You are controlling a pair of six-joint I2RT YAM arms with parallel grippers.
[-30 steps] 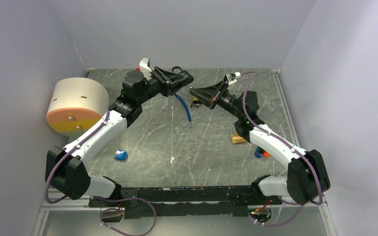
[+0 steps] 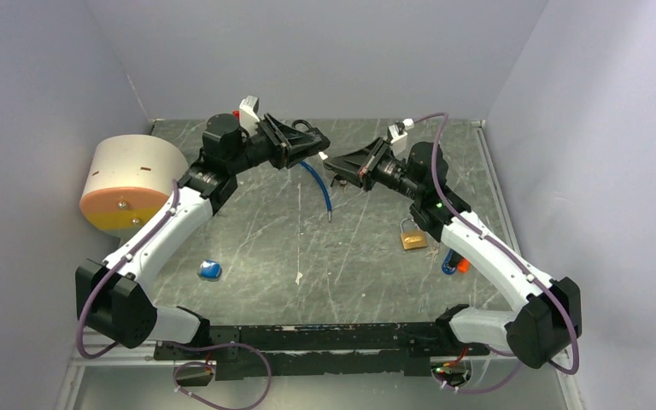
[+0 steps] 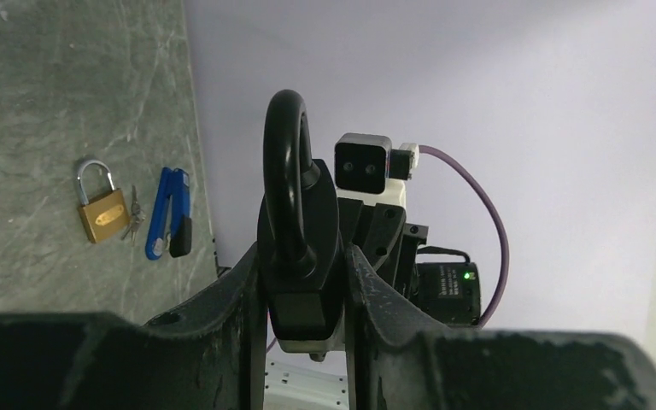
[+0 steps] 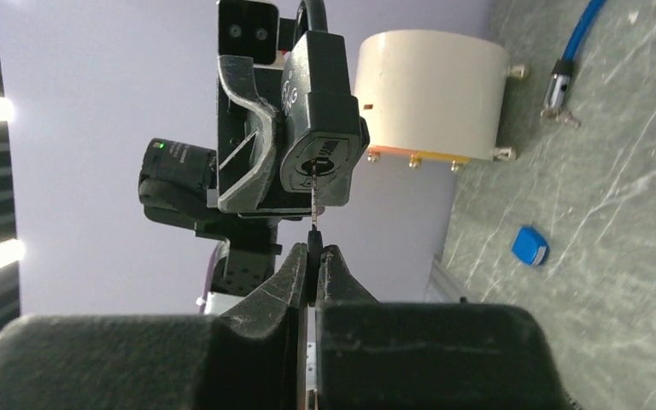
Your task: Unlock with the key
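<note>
A black padlock (image 3: pixel 299 222) is held up by my left gripper, whose fingers are shut on its body; in the top view the padlock (image 2: pixel 314 135) is at the upper middle. My right gripper is shut on a key (image 4: pixel 314 235), pointing its thin blade up at the keyhole in the padlock's bottom face. In the right wrist view the blade's tip overlaps the keyhole; how far it is in, I cannot tell. In the top view the two grippers face each other closely above the table.
On the table (image 2: pixel 265 256) lie a brass padlock (image 2: pixel 414 241) with keys, a blue tool (image 3: pixel 162 213), a small blue object (image 2: pixel 210 269) and a blue cable lock with a key in its end. A white cylinder (image 2: pixel 132 171) stands at left. The front middle is clear.
Over the last second my left gripper has shifted slightly left with the padlock. The right gripper has moved slightly, now sitting a little left of where it was.
</note>
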